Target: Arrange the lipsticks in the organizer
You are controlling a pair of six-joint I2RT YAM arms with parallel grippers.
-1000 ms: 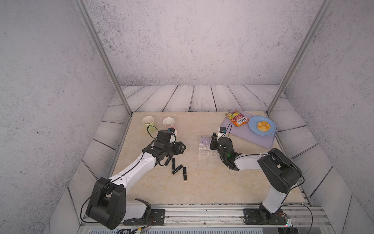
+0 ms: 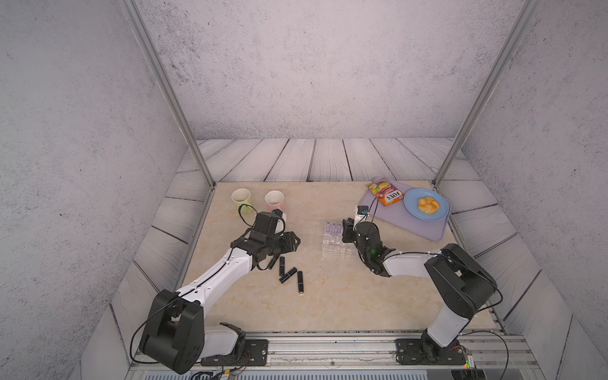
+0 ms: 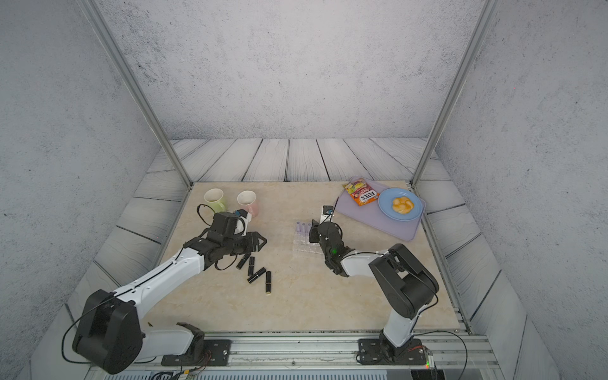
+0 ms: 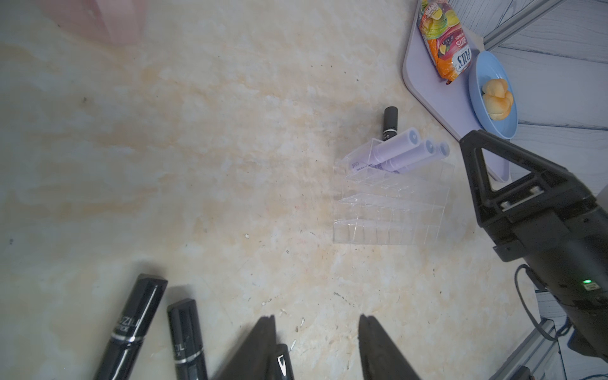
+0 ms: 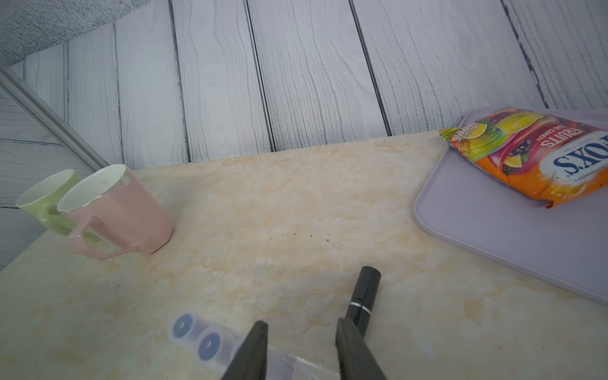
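Observation:
A clear organizer (image 4: pixel 386 221) at the table's middle holds several pale lilac lipsticks (image 4: pixel 392 148) in its back row. A black lipstick (image 5: pixel 363 294) lies just behind it. Several more black lipsticks (image 2: pixel 300 282) lie at the front left, below my left gripper. That gripper is open above the table, left of the organizer, with nothing seen between its fingers. My right gripper hovers at the organizer's right, also open, its fingers near the lilac lipsticks and the black one in the right wrist view.
Green (image 2: pixel 241 197) and pink (image 2: pixel 274 199) mugs stand at the back left. A lilac tray (image 2: pixel 411 224) at the back right holds a candy bag (image 2: pixel 385 191) and a blue plate (image 2: pixel 414 212) with bread. The back middle and front right are fairly clear.
The right arm's elbow and forearm have shifted slightly to the right, its gripper only a little. The left arm has barely moved. The lipsticks in view lie as before.

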